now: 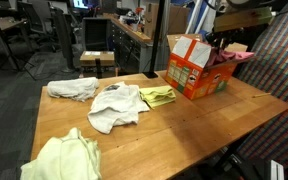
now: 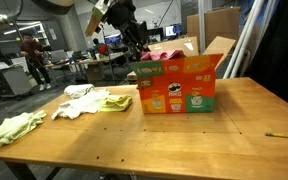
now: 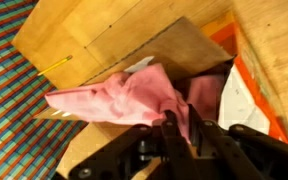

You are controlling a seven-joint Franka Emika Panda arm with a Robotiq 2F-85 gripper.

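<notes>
The open red-orange cardboard box [image 1: 189,78] stands at the far right of the wooden table in exterior view 1. A pink cloth [image 2: 166,54] is heaped in its opening, with part lying over the rim and a flap. In the wrist view the cloth [image 3: 129,100] spreads out from the fingertips across the box. My gripper is low at the box mouth, shut on the bunched edge of the pink cloth. The box's inside is mostly hidden by the cloth and the arm.
On the table lie a yellow cloth [image 1: 158,96], two white cloths, one of them a spread white cloth [image 1: 117,108], and a pale greenish cloth [image 1: 64,158] at the near left. A pencil [image 2: 282,135] lies right of the box. The table's front middle is clear.
</notes>
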